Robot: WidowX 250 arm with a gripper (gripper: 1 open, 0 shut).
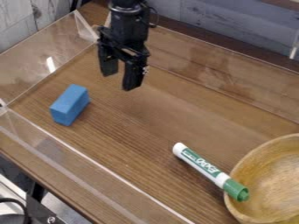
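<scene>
My black gripper [121,59] hangs over the back left of the wooden tabletop, small and dark; whether its fingers are open or shut is hard to tell. A blue block [70,105] lies at the left, below and left of the gripper and apart from it. A white and green tube-like object [211,171] lies diagonally at the front right.
A pale wooden bowl [267,183] sits at the bottom right corner, beside the tube. Raised walls edge the table at the back and left. The middle of the tabletop is clear. Dark cables show at the bottom left.
</scene>
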